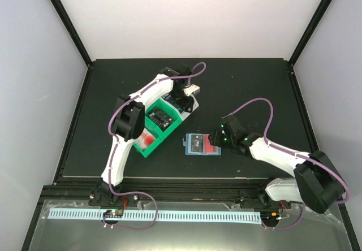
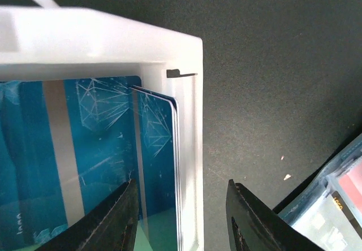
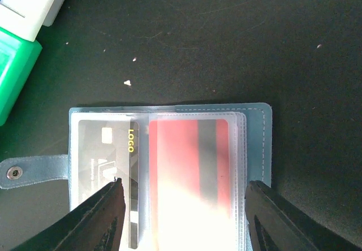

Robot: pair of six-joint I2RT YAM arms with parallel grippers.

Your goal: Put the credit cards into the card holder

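The card holder (image 1: 186,143) lies open on the mat; in the right wrist view its blue-grey case (image 3: 257,138) holds a grey card (image 3: 104,149) and a red card (image 3: 192,160) in clear sleeves. My right gripper hangs over it, fingers apart, one at each side of the red card's section, nothing visibly held. My left gripper is open above a white tray (image 2: 153,44) at the organizer's upper end, over blue credit cards (image 2: 155,166), one upright-edged stack by the tray's right wall.
The green organizer (image 1: 153,149) holds dark and red-white cards in its compartments, left of the holder. Bare black mat (image 1: 249,87) surrounds them, freest at the back right. The front table edge runs below both.
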